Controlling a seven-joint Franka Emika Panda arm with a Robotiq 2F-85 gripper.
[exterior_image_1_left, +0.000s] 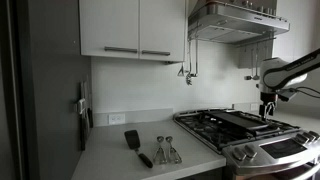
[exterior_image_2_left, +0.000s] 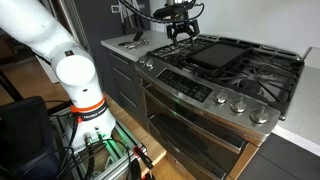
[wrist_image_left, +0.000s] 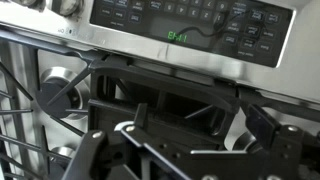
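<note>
My gripper (exterior_image_1_left: 268, 108) hangs over the stovetop near its control side. The wrist view shows the gripper open, with no object visible between its fingers. Below it lie the black grates and the end of a dark griddle (wrist_image_left: 165, 120). In exterior view 2 the gripper (exterior_image_2_left: 180, 36) is above the left part of the range, small and dark. A black spatula (exterior_image_1_left: 136, 142) rests on the white counter, with two metal scoops (exterior_image_1_left: 170, 155) beside it.
The control panel (wrist_image_left: 200, 30) runs along the range's front, with knobs (exterior_image_2_left: 238, 105) on its face. A range hood (exterior_image_1_left: 235, 22) overhangs the stove, and utensils (exterior_image_1_left: 189, 72) hang below the cabinet. The counter (exterior_image_1_left: 110, 150) is clear around the spatula and scoops.
</note>
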